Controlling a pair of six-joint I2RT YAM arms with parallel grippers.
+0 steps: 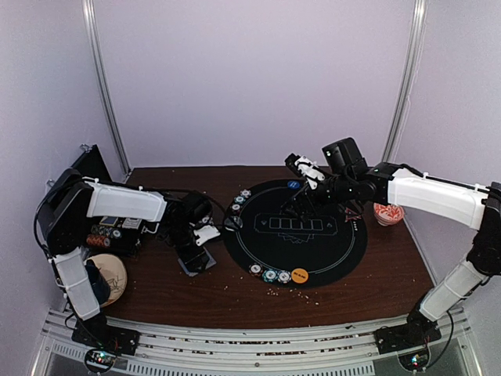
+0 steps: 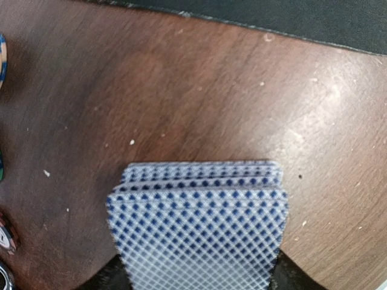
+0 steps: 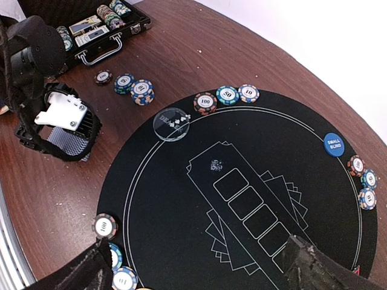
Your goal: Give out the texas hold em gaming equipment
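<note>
A deck of blue-backed cards (image 2: 196, 223) fills the lower middle of the left wrist view, fingertips at its lower sides; whether they grip it cannot be told. In the top view my left gripper (image 1: 196, 258) is low over the cards, left of the black poker mat (image 1: 329, 251). My right gripper hangs open above the mat, which shows chips round its edge, a clear dealer disc (image 3: 171, 125) and a blue small blind button (image 3: 334, 144).
An open chip case (image 3: 91, 36) stands at the left, loose chips (image 3: 142, 92) beside it. A round wooden item (image 1: 113, 278) lies front left; a red-and-white bowl (image 1: 388, 215) stands right of the mat. The front middle of the table is mostly clear.
</note>
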